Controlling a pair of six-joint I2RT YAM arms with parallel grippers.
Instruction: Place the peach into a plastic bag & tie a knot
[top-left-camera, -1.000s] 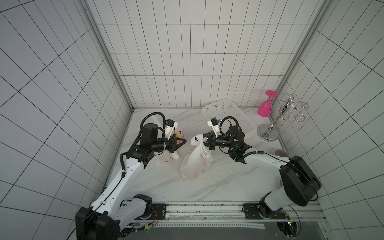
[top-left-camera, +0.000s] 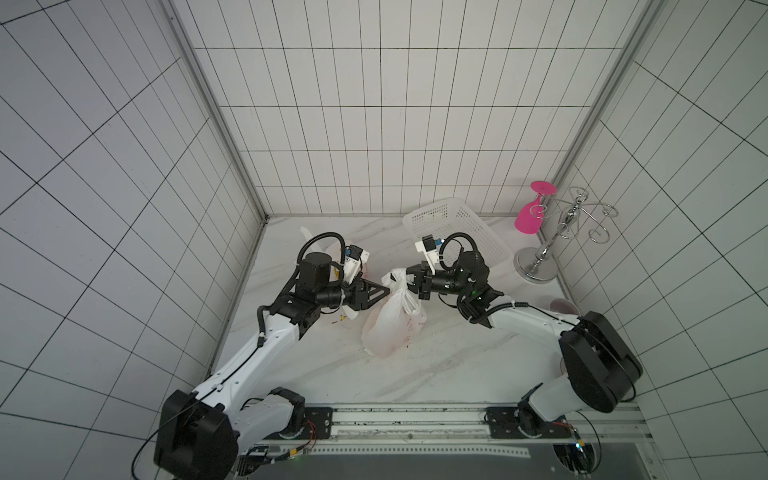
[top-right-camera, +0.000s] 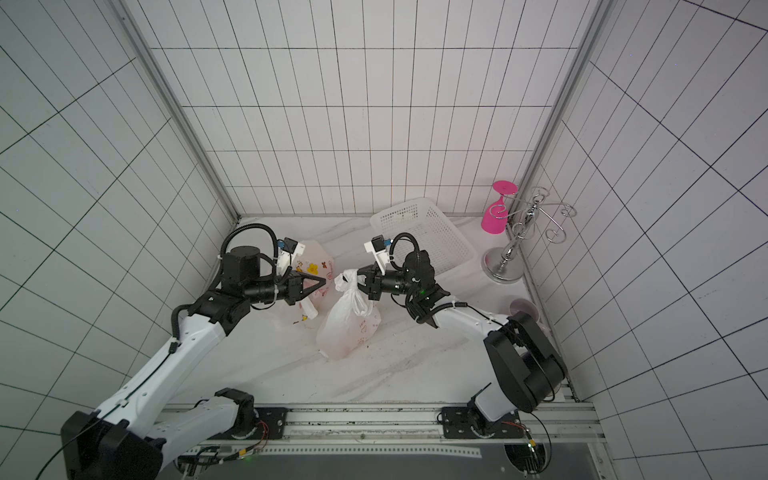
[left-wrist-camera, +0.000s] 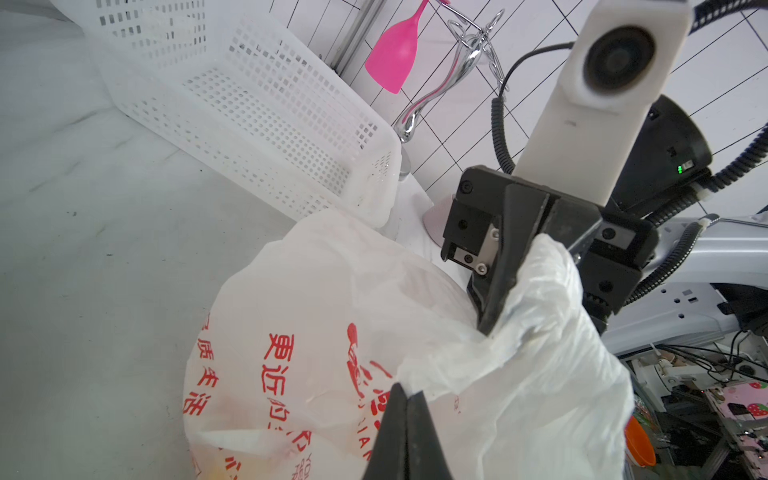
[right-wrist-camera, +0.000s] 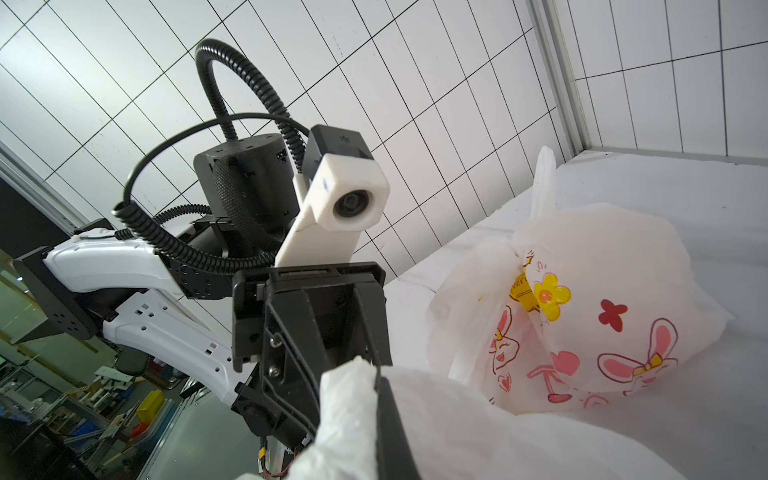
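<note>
A white plastic bag (top-left-camera: 392, 324) with red print hangs by its gathered, twisted top over the middle of the worktop. My right gripper (top-right-camera: 361, 280) is shut on that top, at the bag's right side. My left gripper (top-right-camera: 313, 281) stands open just left of the bunched top; in the left wrist view its fingertips are at the plastic's edge. I cannot make out a peach; the bag hides whatever it holds.
A second bag with flower and rabbit print lies at the back left. A white basket (top-right-camera: 424, 232) is at the back, with a pink glass-shaped object (top-left-camera: 529, 216) and metal stand (top-left-camera: 536, 264) at the back right.
My left gripper has moved right toward the bag's gathered top. The right gripper and the bag are nearly unchanged.
</note>
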